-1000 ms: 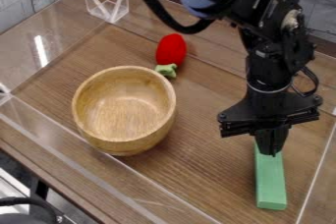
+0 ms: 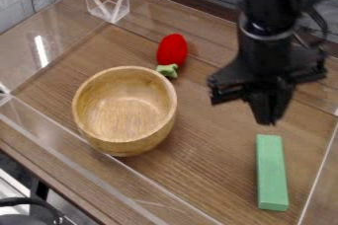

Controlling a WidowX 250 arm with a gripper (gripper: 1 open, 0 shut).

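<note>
My gripper [image 2: 262, 99] is a dark shape over the right half of the table, blurred and doubled; its fingertips are unclear. Below it lies a green bar [image 2: 271, 173]. A wooden bowl [image 2: 125, 106] sits at the left of centre. A red object with a green top [image 2: 173, 49] lies behind the bowl.
The wooden table [image 2: 66, 51] has bare room at the back left and in front between bowl and bar. A clear wire-like or plastic object [image 2: 106, 2] stands near the back left edge.
The arm has risen and moved back, away from the green bar, which lies in the same place. The bowl and red object have not moved.
</note>
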